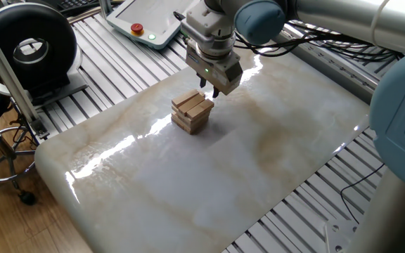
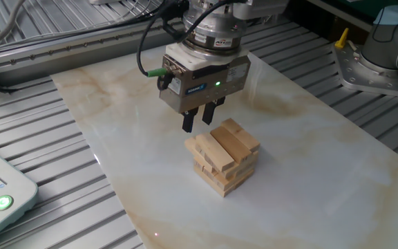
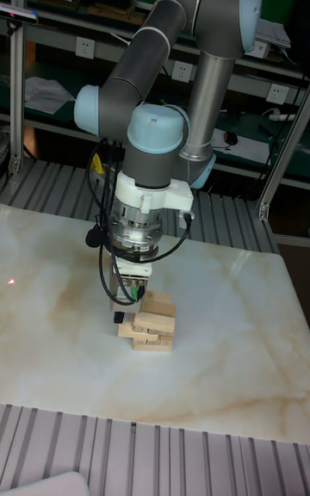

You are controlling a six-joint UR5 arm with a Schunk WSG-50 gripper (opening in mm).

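A small tower of light wooden blocks (image 1: 191,121) stands on the marble-patterned tabletop. Three blocks lie side by side in its top layer, one of them (image 2: 213,153) skewed and jutting past the layers below. Just beyond the tower in exterior view 1, my gripper (image 1: 209,90) points down with a gap between its fingers. Exterior view 2 shows the gripper (image 2: 197,126) open and empty, its dark fingers (image 2: 189,120) above and behind the stack, apart from it. In exterior view 3 the tower (image 3: 152,340) partly covers the fingertips.
A control tablet (image 1: 150,17) with a red stop button (image 1: 138,29) lies beyond the marble sheet (image 1: 139,190). Cables (image 1: 315,42) run along the table's rear rail. Much of the sheet around the tower is bare.
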